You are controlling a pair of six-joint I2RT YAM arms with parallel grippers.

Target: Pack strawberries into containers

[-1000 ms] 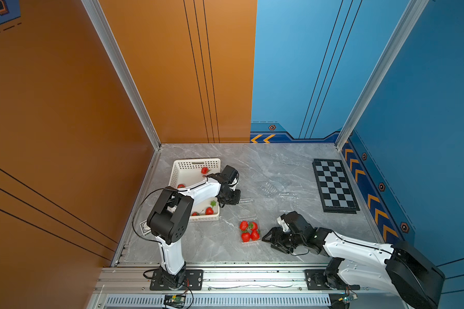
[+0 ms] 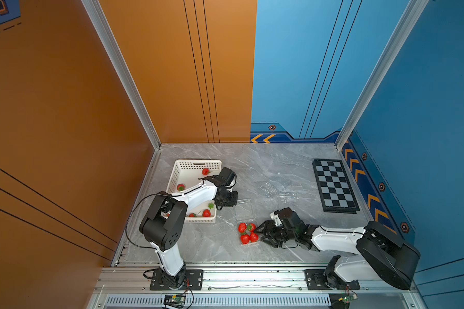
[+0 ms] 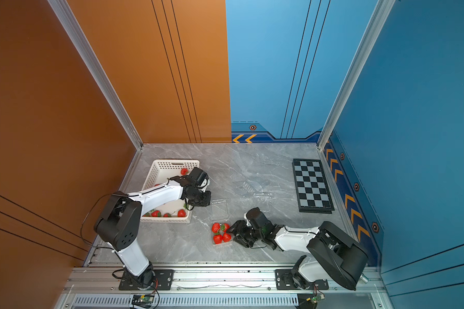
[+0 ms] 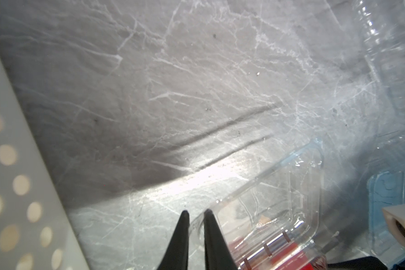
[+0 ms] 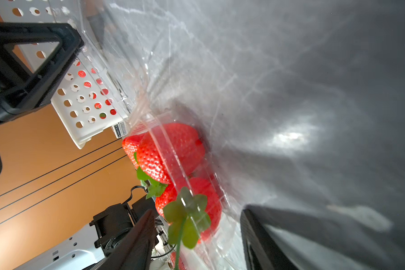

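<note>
A clear container [image 5: 166, 148] holds several red strawberries [image 2: 245, 239] near the front middle of the table. Its transparent lid [image 4: 308, 155] stands raised on the far side. In the left wrist view my left gripper is shut on that lid's edge, which passes between its fingertips. Low at the container's right side is my right gripper [image 2: 258, 231], its fingers apart. In the right wrist view the fingers [image 5: 141, 238] show a wide gap, with the container's near wall and a green strawberry leaf [image 5: 191, 213] seen between them. Whether they touch the wall I cannot tell.
The white basket [image 2: 196, 165] at the left, partly under my left arm, holds loose strawberries [image 2: 206, 212]. Other clear containers [image 2: 278, 186] lie towards the back middle. A checkered board [image 2: 336, 185] is at the right. Bare table [image 2: 216, 249] lies front left of the packed container.
My right gripper has come left and up against the container's side. The left gripper has shifted slightly left and nearer the front, and the lid now shows more upright; the container has moved little.
</note>
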